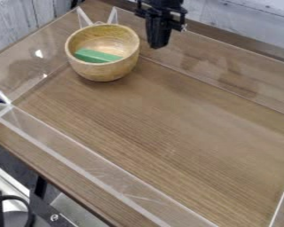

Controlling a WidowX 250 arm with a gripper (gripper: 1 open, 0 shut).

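A tan bowl (121,65) sits at the upper left of the table, with a green block (97,55) lying inside it. My dark gripper (159,38) hangs at the top centre, just right of and above the bowl's rim, apart from it. Its fingers look close together, with nothing visible between them.
The wooden table (169,142) is bare across the middle and right. White pronged shapes stand behind the bowl. At the left edge are a small blue-and-white item and, lower down, dark cables.
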